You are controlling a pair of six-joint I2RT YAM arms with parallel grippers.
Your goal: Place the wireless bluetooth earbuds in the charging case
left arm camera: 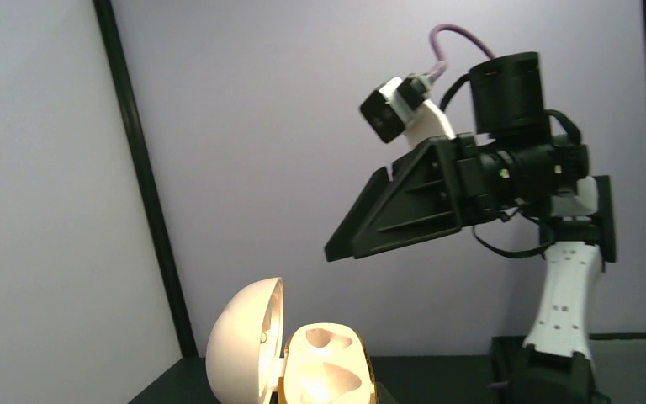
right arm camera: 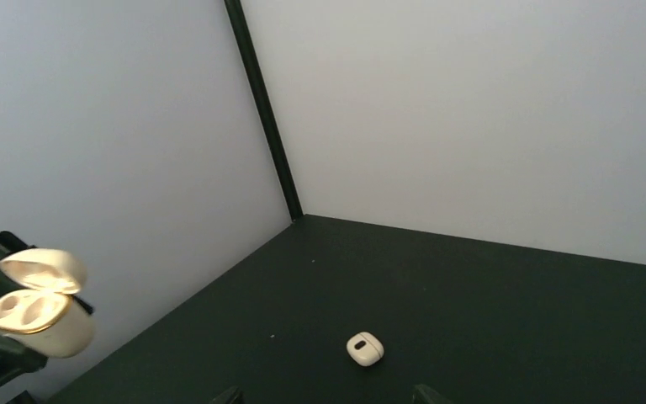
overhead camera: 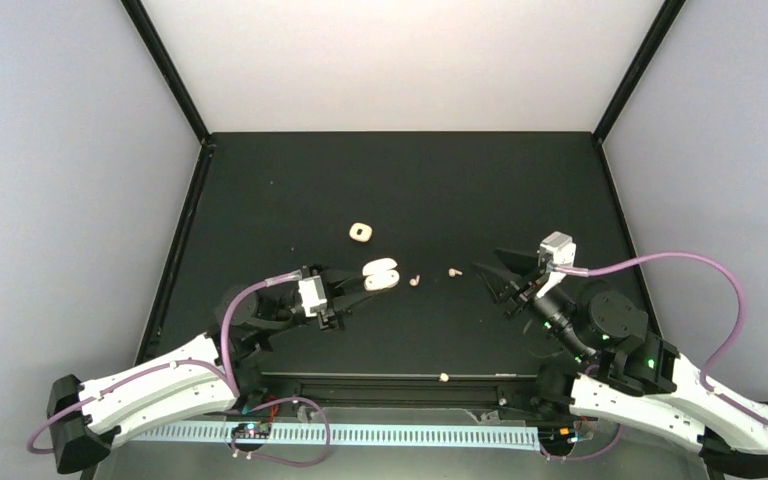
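Observation:
The white charging case is held upright with its lid open and two empty wells visible, my left gripper shut on it. It also shows at the left of the right wrist view. Two small earbuds lie on the dark table between the grippers. My right gripper is raised at the right, open and empty, away from the case.
Another small white square case lies behind the left gripper. A small white piece is at the front edge. The back of the table is clear.

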